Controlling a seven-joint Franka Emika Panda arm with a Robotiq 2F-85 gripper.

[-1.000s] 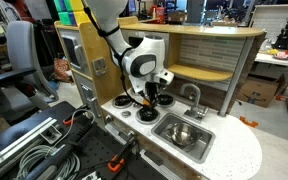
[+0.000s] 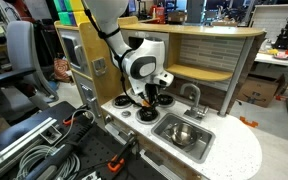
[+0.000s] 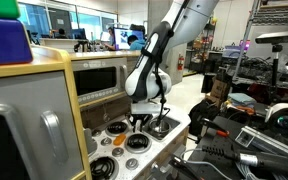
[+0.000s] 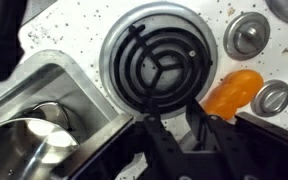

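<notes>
My gripper point(image 2: 147, 94), open, hangs low over the stove top. In the wrist view its dark fingers show at the bottom edge, in front of a black coil burner point(image 4: 162, 62) set in a silver ring. Nothing shows held between them. An orange object point(image 4: 232, 93) lies on the white surface right of this burner; exterior view 2 also shows the orange object point(image 3: 118, 139), left of the gripper. Its exact shape is hard to tell.
A metal sink point(image 2: 183, 136) with a shiny bowl point(image 4: 26, 150) in it adjoins the burners, and a faucet point(image 2: 193, 98) rises behind. Silver knobs point(image 4: 247, 35) stand close to the orange object. The white counter point(image 2: 234, 150) right of the sink is clear.
My arm and gripper look almost still across the frames. The sink, bowl and burners have not moved.
</notes>
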